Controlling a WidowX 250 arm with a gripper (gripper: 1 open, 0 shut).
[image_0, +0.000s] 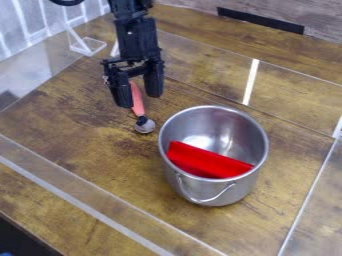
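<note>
My black gripper (136, 92) stands open, pointing down over a pink-handled utensil (139, 109) with a round metal end, which lies on the wooden table (67, 140). The fingers straddle the pink handle from above; whether they touch it is unclear. A steel pail (214, 160) to the right holds a red block-like object (207, 167).
White tape lines cross the table at right and left. A white object (86, 45) stands at the back left, partly hard to make out. The front left and back right of the table are clear.
</note>
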